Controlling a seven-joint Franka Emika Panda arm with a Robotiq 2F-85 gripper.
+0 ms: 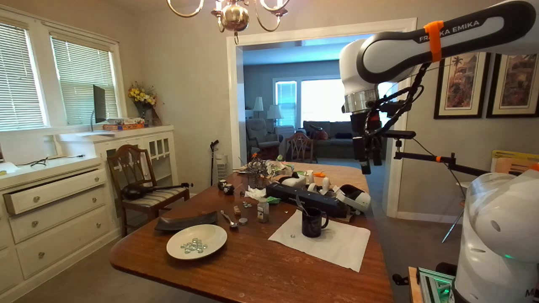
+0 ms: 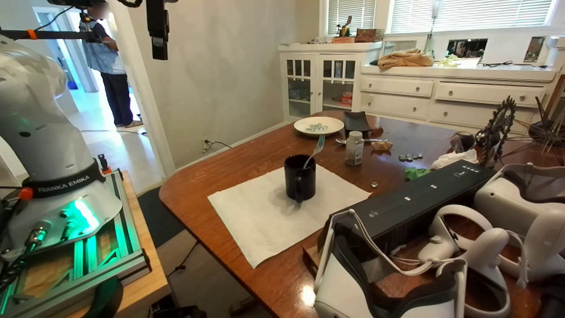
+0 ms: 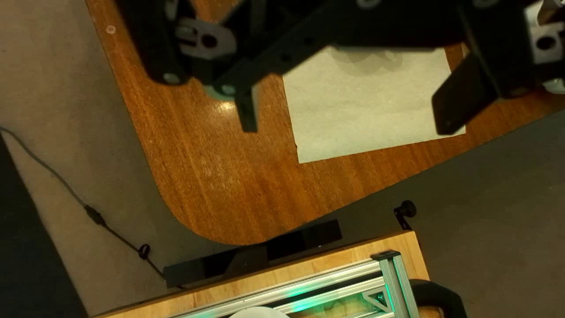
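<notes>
My gripper [image 1: 371, 169] hangs high above the table's right side, well clear of everything on it. In the wrist view its two fingers [image 3: 459, 100] stand wide apart, with only table and paper visible below the gap. A black mug [image 2: 300, 180] stands upright on a white sheet [image 1: 343, 245], a fork [image 2: 317, 150] leaning in it. On the sheet beside the mug, in the first exterior view, lies a small clear bead [image 1: 293, 235]. A cream plate [image 1: 174, 243] holding several clear glass beads [image 1: 194, 245] rests toward the table's left end.
A dark curved tray [image 1: 187, 222], a spoon [image 1: 228, 219] and a small glass jar [image 2: 354, 149] sit near the plate. The long black box [image 2: 413, 198] and white headsets [image 2: 521, 212] crowd the table beyond the mug. Bare wood [image 1: 252, 267] lies between plate and sheet.
</notes>
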